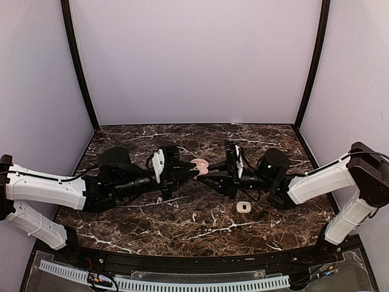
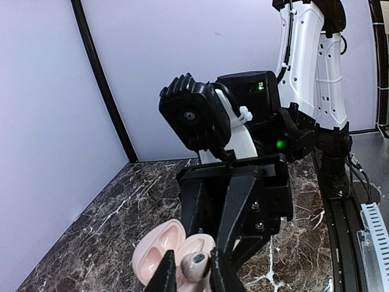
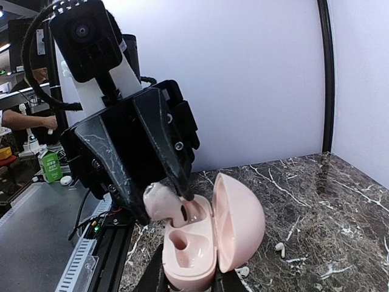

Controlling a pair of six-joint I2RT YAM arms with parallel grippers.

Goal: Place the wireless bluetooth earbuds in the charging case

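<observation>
A pink charging case (image 1: pixel 200 164) with its lid open is held at mid-height by my right gripper (image 1: pixel 205 171), which is shut on its base; in the right wrist view the case (image 3: pixel 189 255) shows an empty-looking slot at the front. My left gripper is at the case's opening, with a pale pink earbud (image 2: pixel 196 266) at its fingertips. In the right wrist view that earbud (image 3: pixel 160 202) sits tilted at the case's rear slot. Whether the left fingers still grip it is hard to tell.
A small white box (image 1: pixel 243 207) lies on the marble table below the right arm, with several small white pieces (image 1: pixel 194 216) near the middle front. Walls close the back and sides. The front of the table is mostly clear.
</observation>
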